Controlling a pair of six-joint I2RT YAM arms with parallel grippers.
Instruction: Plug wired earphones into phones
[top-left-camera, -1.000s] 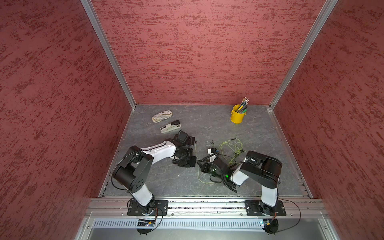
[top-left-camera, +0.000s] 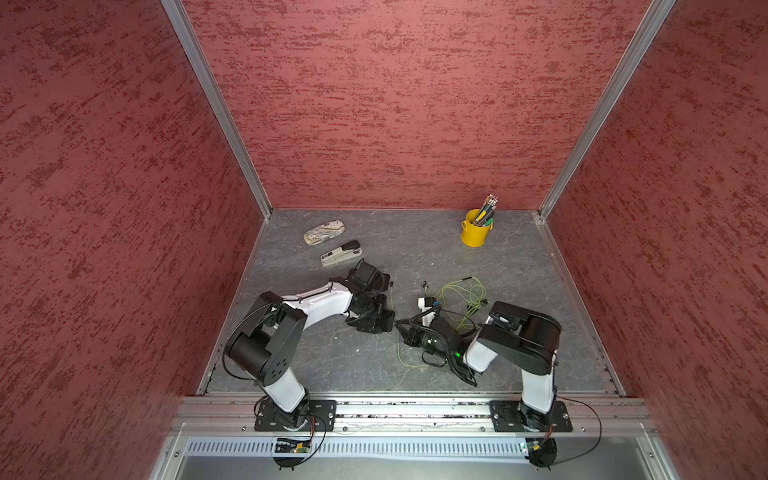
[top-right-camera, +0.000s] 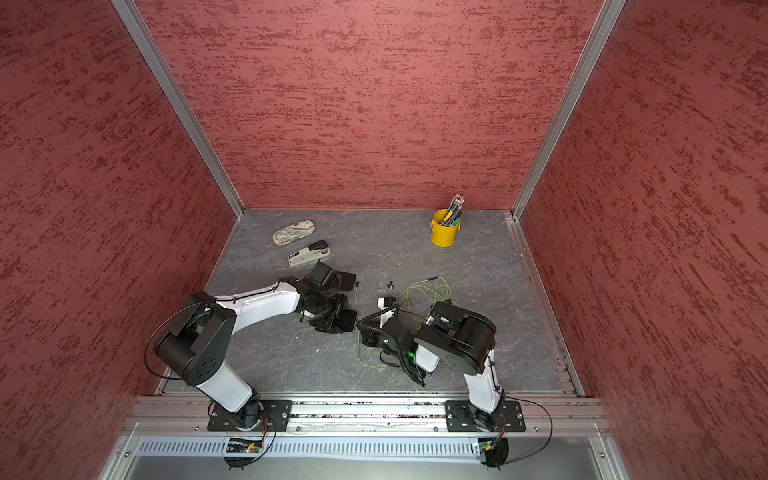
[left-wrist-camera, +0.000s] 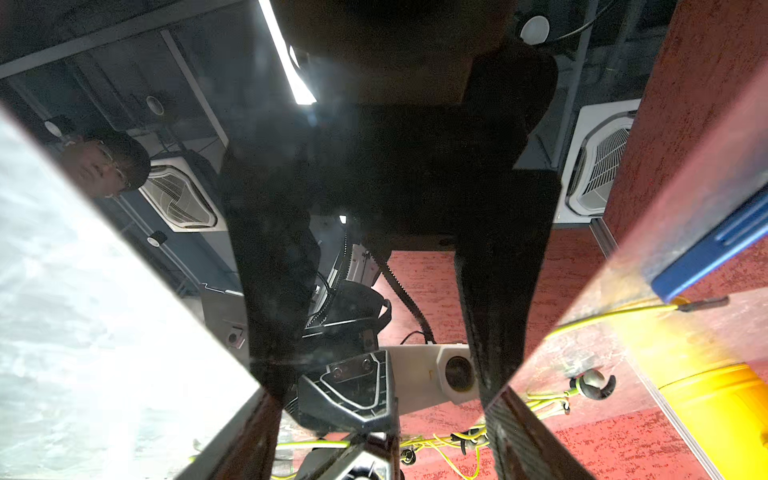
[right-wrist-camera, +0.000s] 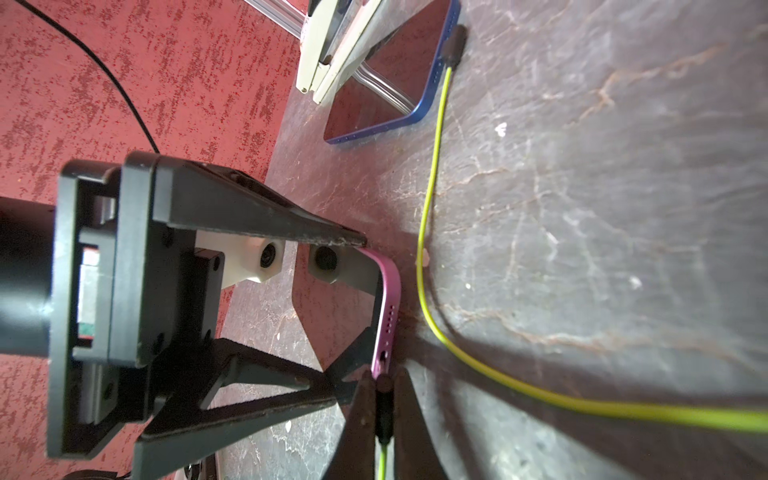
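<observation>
A pink-edged phone (right-wrist-camera: 389, 308) is held up near the table between the two black fingers of my left gripper. In the right wrist view a small dark hole shows in its edge. My right gripper is shut on a slim black earphone plug (right-wrist-camera: 385, 408), with yellow-green cable trailing behind it. The plug's front end points in that view at the hole, very close to it; I cannot tell whether they touch. A blue-edged phone (right-wrist-camera: 392, 72) lies farther back, another black plug (right-wrist-camera: 454, 46) at its edge, apparently seated, its yellow-green cable (right-wrist-camera: 432, 184) running over the table.
Loose earphone cable (top-left-camera: 478, 289) lies coiled beyond the right arm. A stapler (top-left-camera: 341, 254) and a patterned case (top-left-camera: 324, 233) sit at the back left, a yellow bucket (top-left-camera: 473, 234) of pencils at the back right. The front left table is bare.
The held phone and my right gripper have both shifted very slightly to the right in the top left view. The arms otherwise keep their poses, and the other objects lie unchanged.
</observation>
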